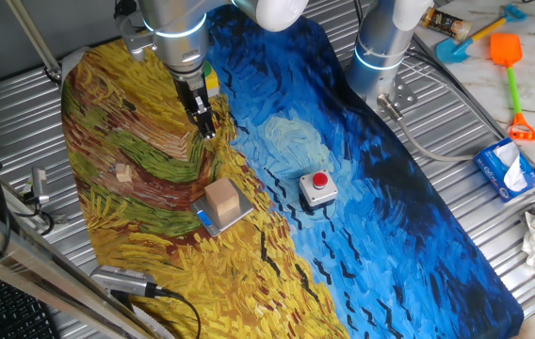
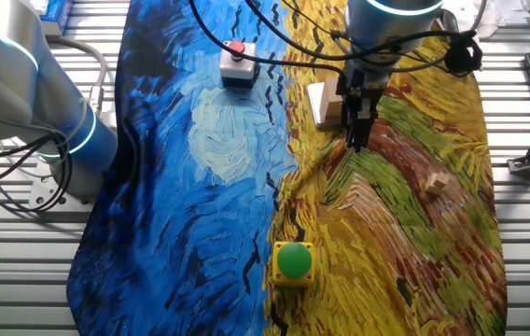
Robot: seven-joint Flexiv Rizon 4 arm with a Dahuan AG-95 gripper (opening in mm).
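Observation:
My gripper [image 1: 208,135] hangs over the mat, its two dark fingertips close together and nothing visible between them. In the first exterior view, a wooden block [image 1: 222,199] rests on a small flat scale [image 1: 236,218] with a blue display, nearer the camera than the gripper. A smaller wooden piece [image 1: 123,172] lies on the mat to the left. On the blue half sits a grey box with a red button [image 1: 319,180]. The second exterior view shows a yellow box with a green button [image 2: 293,261], mostly hidden behind the arm in the first.
The painted mat [image 1: 390,235] has wide clear areas. The base of my own arm [image 1: 380,52] stands at its edge. Toy shovels [image 1: 505,52] and a tissue box [image 1: 508,169] lie off the mat to the right. A cabled device [image 1: 123,281] sits at the near left.

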